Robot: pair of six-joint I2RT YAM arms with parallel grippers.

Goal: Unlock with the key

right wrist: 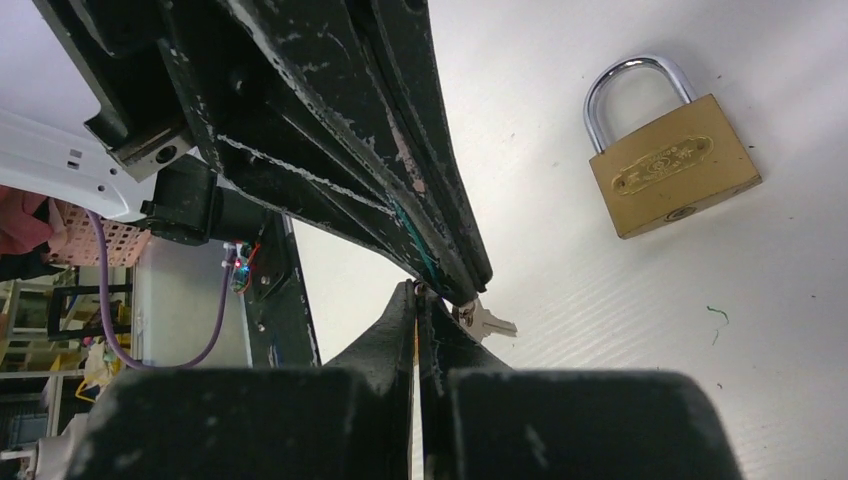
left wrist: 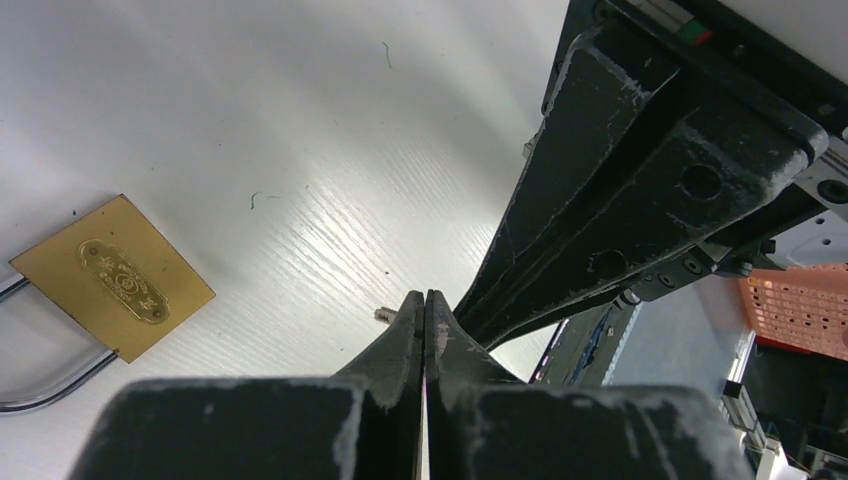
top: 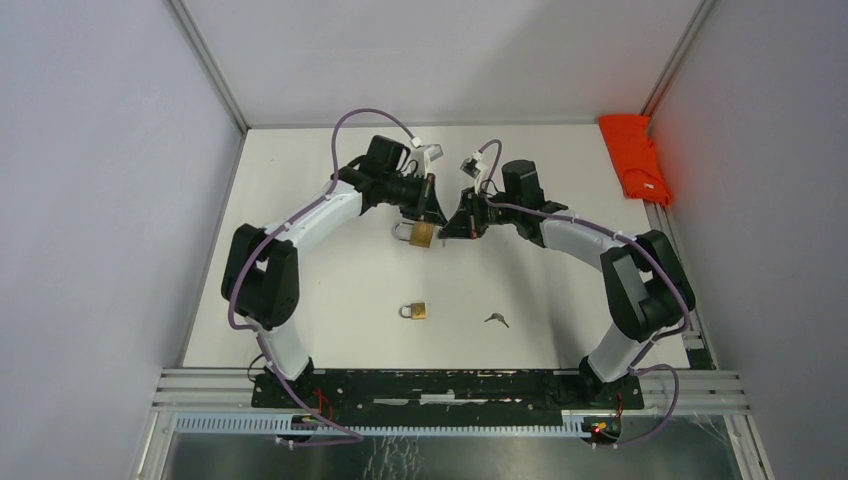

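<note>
The brass padlock (top: 422, 235) lies flat on the table with its steel shackle towards the left; both wrist views show it, left of the fingers in the left wrist view (left wrist: 115, 277) and at upper right in the right wrist view (right wrist: 676, 166). My right gripper (top: 443, 236) is shut at the padlock's right side, its tips at the bow end of a small key (right wrist: 490, 322). The key's toothed blade sticks out clear of the padlock. My left gripper (top: 441, 222), shut, meets the right one; its tips hide part of the key. Whether it touches the key cannot be told.
A smaller brass padlock (top: 414, 311) and a pair of keys (top: 497, 319) lie nearer the front. Folded red cloth (top: 634, 157) rests at the far right. Much of the white table (top: 330, 315) is bare; my two grippers crowd each other.
</note>
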